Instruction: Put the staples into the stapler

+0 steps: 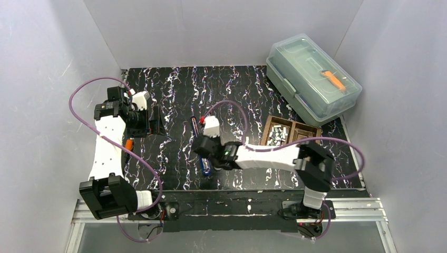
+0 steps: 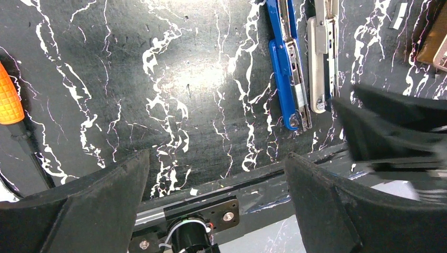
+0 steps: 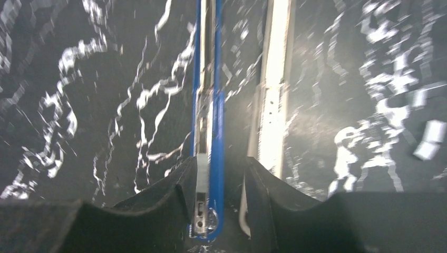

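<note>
The blue stapler (image 2: pixel 289 68) lies opened out on the table, and a short pale staple strip (image 3: pixel 202 171) sits in its channel. Alongside it is a white stapler (image 3: pixel 271 121), also opened out; the right arm covers most of it from above. My right gripper is open over the lower ends of the two staplers, blurred from motion, with nothing seen held. Off to the left, my left gripper stands open and empty above bare table. Loose staple strips (image 3: pixel 433 138) lie to the right of the white stapler.
A brown divided box (image 1: pixel 270 126) at the right holds several staple strips. Behind it stands a green lidded toolbox (image 1: pixel 311 74) with an orange-handled tool. Near the left arm lies an orange-handled screwdriver (image 2: pixel 9 100). The table's back middle is clear.
</note>
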